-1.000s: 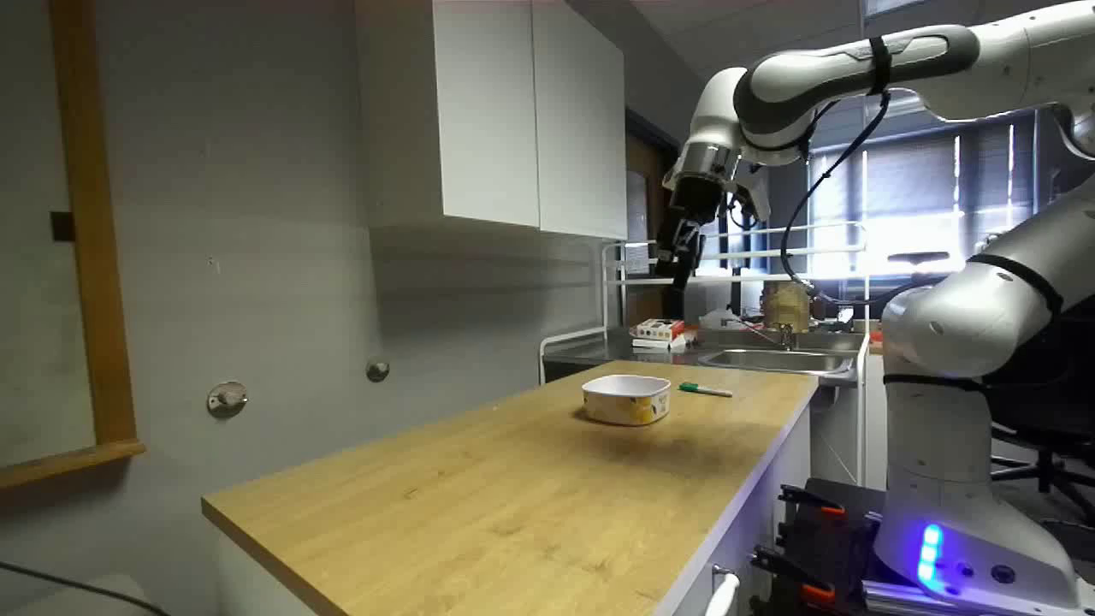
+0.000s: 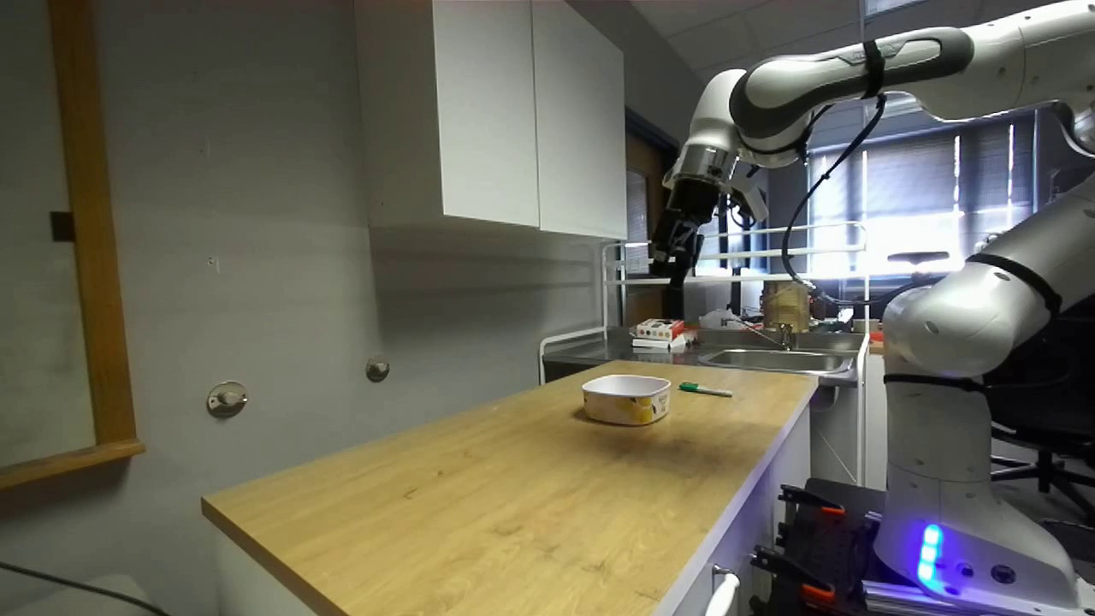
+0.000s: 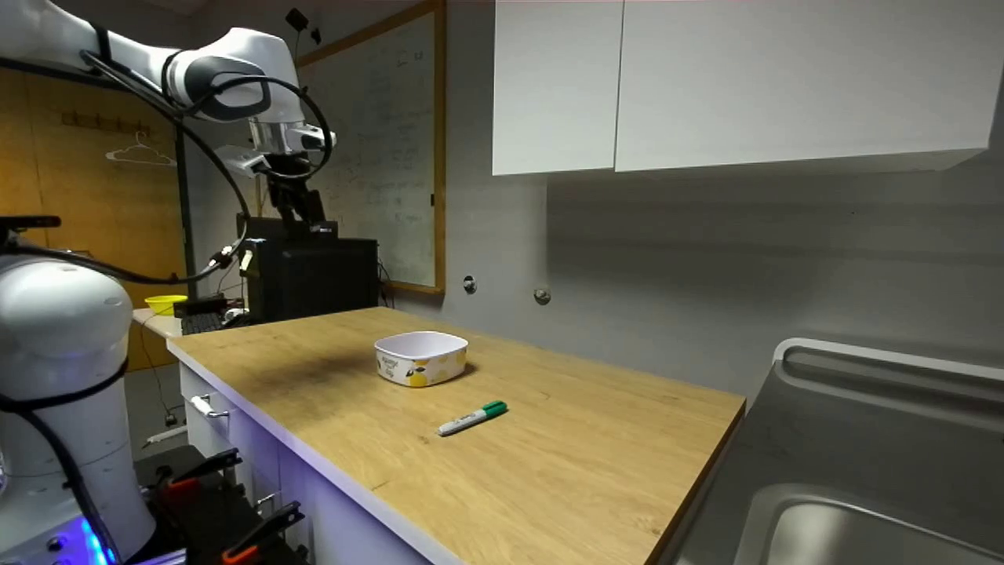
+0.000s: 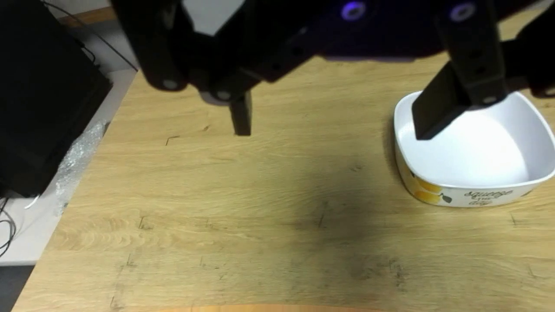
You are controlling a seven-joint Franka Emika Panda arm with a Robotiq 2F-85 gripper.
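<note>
A white bowl (image 3: 421, 358) with rounded corners and a lemon print stands upright on the wooden counter. It looks empty in the wrist view, where the bowl (image 4: 478, 148) sits at the right, partly behind one finger. Beside it, toward the sink, lies a green-capped marker (image 3: 472, 418); the same marker (image 2: 705, 390) shows in exterior view 1 and is out of the wrist view. High above the counter hangs my gripper, its fingers spread wide apart with only bare wood seen between them. Nothing touches the bowl or the marker.
The wooden counter (image 2: 493, 493) is clear on the side away from the sink. A metal sink (image 2: 780, 360) adjoins its far end. White wall cabinets (image 2: 493, 113) overhang the wall side. A black box-shaped device (image 3: 311, 273) stands past the other end.
The arm and gripper have shifted very slightly in exterior view 1. The bowl and marker lie where they were.
</note>
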